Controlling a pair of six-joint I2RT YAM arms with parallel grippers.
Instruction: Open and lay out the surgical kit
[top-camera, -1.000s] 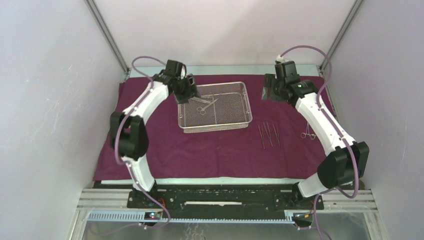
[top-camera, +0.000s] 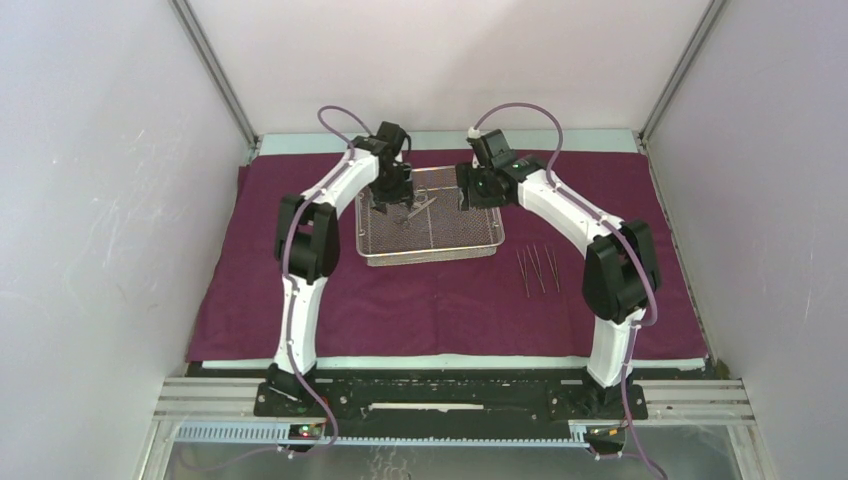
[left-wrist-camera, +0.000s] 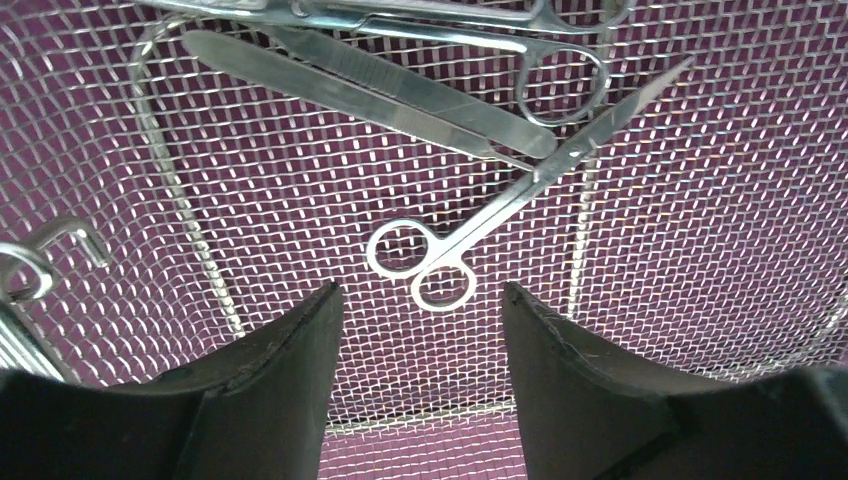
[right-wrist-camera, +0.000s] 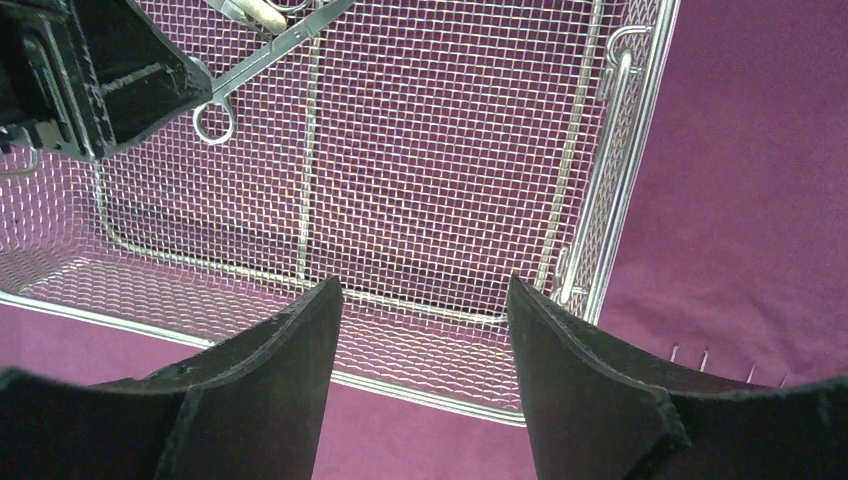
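A wire mesh tray (top-camera: 432, 256) sits on the maroon cloth. In the left wrist view, scissors (left-wrist-camera: 462, 235) lie on its mesh floor, their tip up to the right. Flat scalpel handles (left-wrist-camera: 340, 95) touch or cross them, and a ring-handled clamp (left-wrist-camera: 450, 35) lies beyond. My left gripper hangs over the tray by the scissor rings, its fingers apart and empty. Over the tray's right half is my right gripper, also open, with bare mesh below it. The left gripper's dark finger (right-wrist-camera: 150, 85) shows at the right wrist view's upper left.
Several thin instruments (top-camera: 539, 270) lie side by side on the cloth right of the tray. A wire handle (right-wrist-camera: 600, 170) stands along the tray's right wall. The cloth (top-camera: 440, 315) in front is clear.
My left gripper has moved right, over the tray's instruments. My right gripper has come left from beyond the tray to above its right half. The right arm now covers the ringed instrument on the cloth.
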